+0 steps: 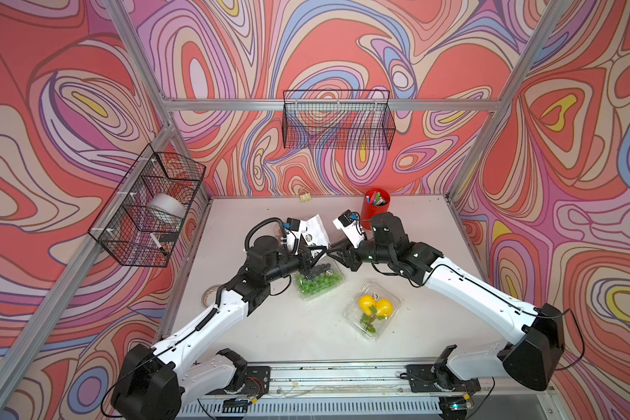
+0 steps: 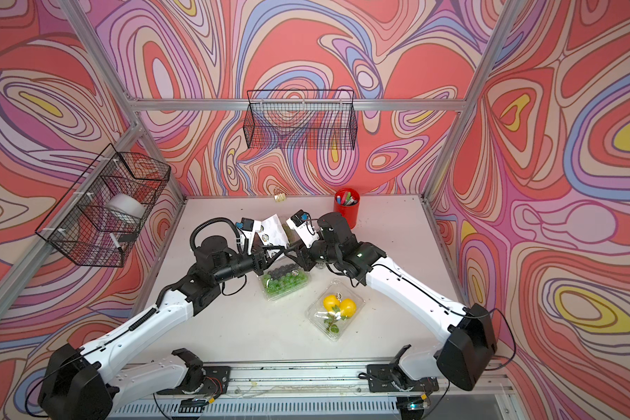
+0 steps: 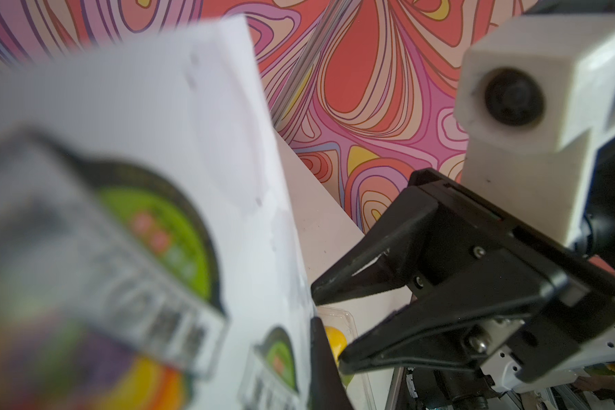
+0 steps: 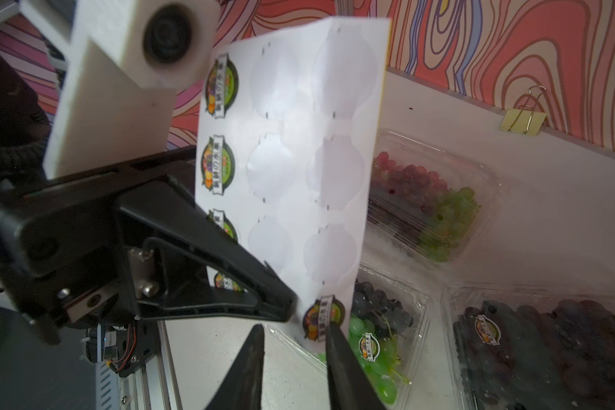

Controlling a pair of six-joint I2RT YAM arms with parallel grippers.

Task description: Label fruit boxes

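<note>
A white label sheet stands raised, with several round fruit labels left along one side, one at its bottom corner, and blank circles between. My left gripper is shut on its edge; one of its fingers crosses the sheet in the right wrist view. Close to that lower corner, my right gripper has its fingers apart, with no label visible on them. Below lies a clear box of green and dark grapes bearing a label. The box of yellow fruit sits nearer the front, also labelled.
In the right wrist view, a dark grape box carries a label; on a red-and-green grape box none shows. A red pen cup stands at the back. The table's front left is clear.
</note>
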